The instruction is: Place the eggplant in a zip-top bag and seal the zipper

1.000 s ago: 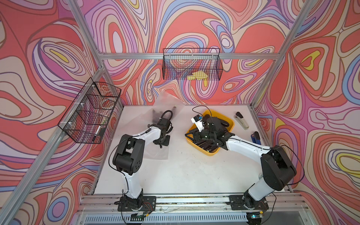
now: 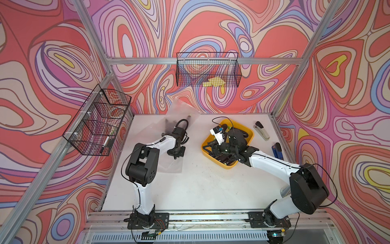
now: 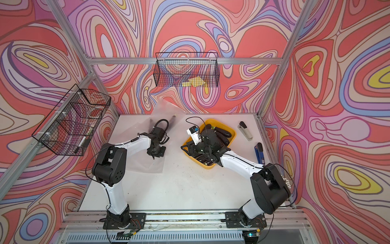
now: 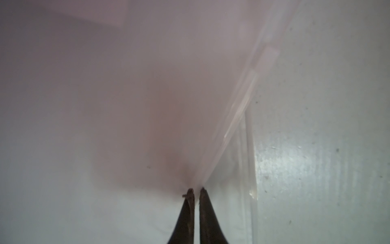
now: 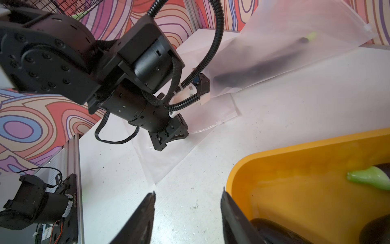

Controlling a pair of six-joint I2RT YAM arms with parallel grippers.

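A large translucent zip bag (image 5: 191, 124) lies on the left of the table, its far part standing up in a fold. Through the film shows a dark eggplant (image 5: 260, 73) with a green stem end; another dark blur sits beside it. My left gripper is shut at the bag, and the slanting edge of the film runs down to its fingertips. Whether any film is pinched there is unclear. Over the left side of the yellow bin my right gripper stands open, nothing between its fingers. The zipper strip's state cannot be made out.
Several more eggplants lie in the yellow bin (image 5: 284, 152), right of the bag. A stapler-like grey tool (image 2: 261, 131) and a blue tool (image 2: 277, 151) rest at the table's right edge. Front centre of the table is bare. Wire baskets hang at the left and back.
My right arm has shifted slightly right over the bin. The left arm has moved a little right and back along the bag. The bag looks much the same.
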